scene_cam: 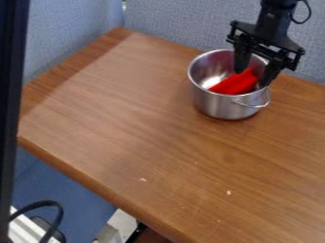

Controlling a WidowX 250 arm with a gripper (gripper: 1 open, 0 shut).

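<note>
A steel pot point(212, 104) with wire handles stands at the back right of the wooden table. Inside it lies a red elongated object point(234, 83). My black gripper point(257, 65) is over the pot's back-right part, its fingers reaching down at the rim beside the red object. Whether anything is between the fingers is hard to tell at this size.
The wooden table point(121, 133) is bare to the left and front of the pot. A blue padded wall runs along the back. Black cables and white items sit below the table's front-left edge.
</note>
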